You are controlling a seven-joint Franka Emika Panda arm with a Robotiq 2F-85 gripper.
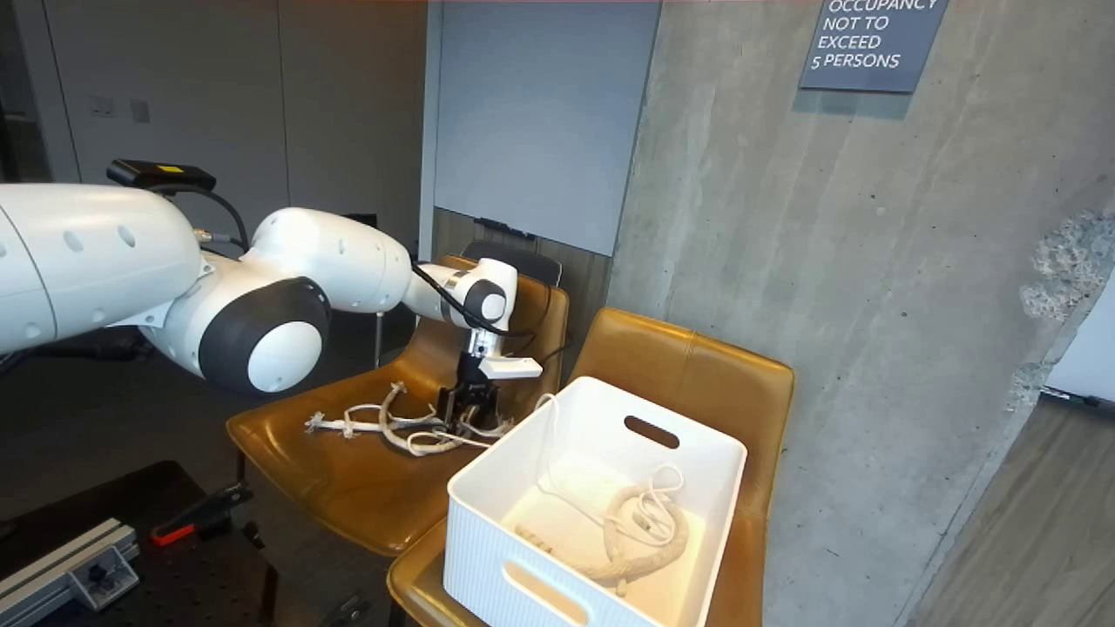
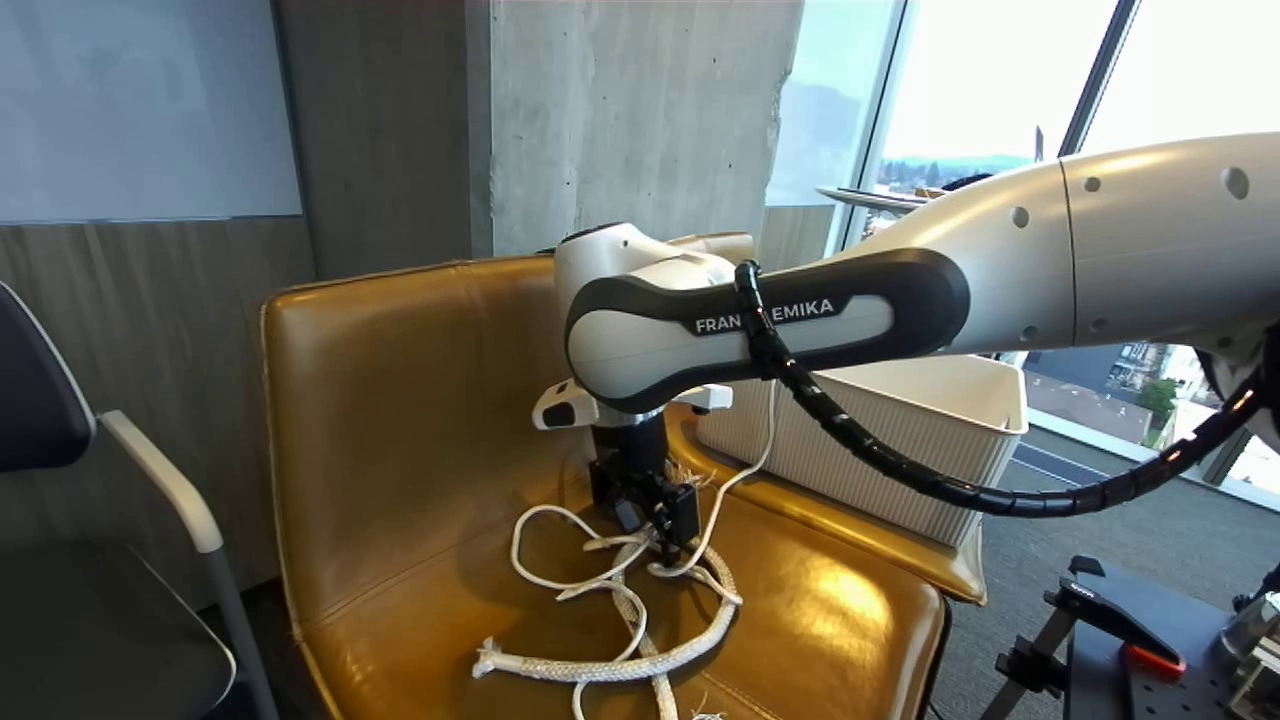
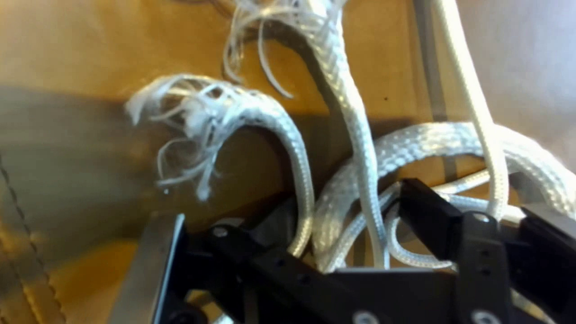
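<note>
Tangled white ropes lie on the seat of a brown chair. They include a thick braided rope (image 2: 588,668) with a frayed end and a thin cord (image 2: 546,578). My gripper (image 1: 468,418) points down into the tangle, low over the seat. In the wrist view its fingers stand apart, part open, with rope strands (image 3: 370,197) running in the gap between them. A frayed rope end (image 3: 210,105) curls out beside the left finger. How firmly any strand is touched is hidden by the fingers.
A white bin (image 1: 732,502) stands on the neighbouring brown chair, holding a coiled rope (image 1: 617,569). The cord runs over the bin's wall to the tangle. Chair backs (image 2: 396,420) rise close behind the gripper. The front of the rope chair's seat is clear.
</note>
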